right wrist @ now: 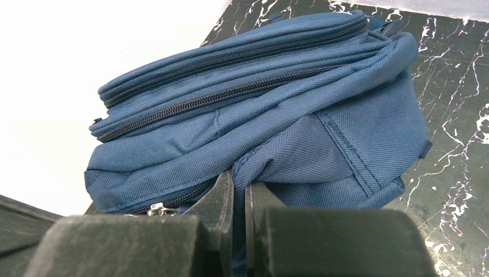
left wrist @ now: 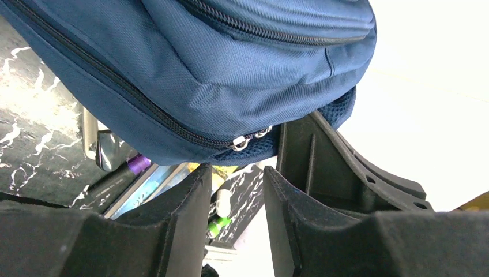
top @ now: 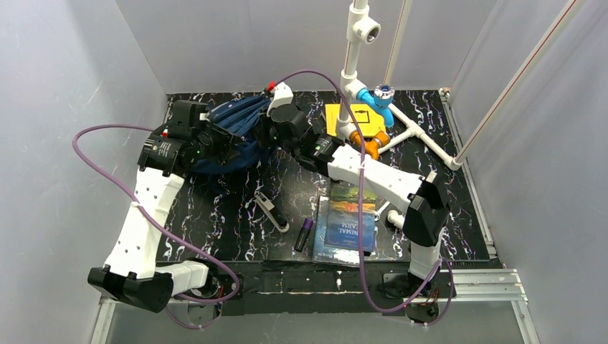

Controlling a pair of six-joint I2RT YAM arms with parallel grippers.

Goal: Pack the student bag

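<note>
The blue bag point(top: 247, 115) lies at the back left of the table, partly hidden by both arms. In the right wrist view, a fold of the bag's cloth point(right wrist: 323, 127) runs between the fingers of my right gripper, which is shut on it. My left gripper is part open, with a gap between its fingertips and nothing between them. Just above those tips in the left wrist view are the metal zipper pulls point(left wrist: 240, 143) at the end of a zipper on the bag. The zipper there looks closed.
A stapler-like tool point(top: 272, 211), a dark marker with a purple cap point(top: 304, 234) and stacked books point(top: 350, 222) lie at the front middle. A yellow item point(top: 366, 118) sits behind the white pipe stand point(top: 412, 129) at the back right.
</note>
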